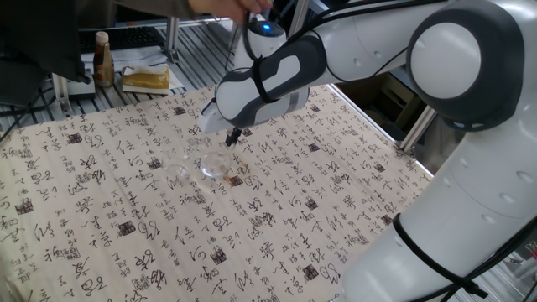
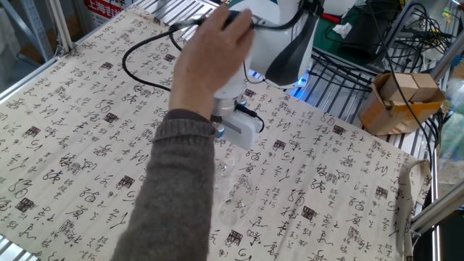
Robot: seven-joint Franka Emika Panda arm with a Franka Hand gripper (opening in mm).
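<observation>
In exterior view 1 my gripper points down at the back right of a clear glass vessel. Its dark fingertip is close to the vessel's rim; whether they touch I cannot tell. A second transparent piece shows faintly just left of the vessel. Exterior view 2 shows clear glassware on the cloth below the white gripper body, but the fingers are hidden there. Neither view shows clearly whether the fingers are open or shut.
A person's hand is at my wrist, and the sleeved forearm crosses the table. A calligraphy-printed cloth covers the tabletop, largely clear. A sauce bottle and yellow packet stand beyond its edge; a cardboard box sits right.
</observation>
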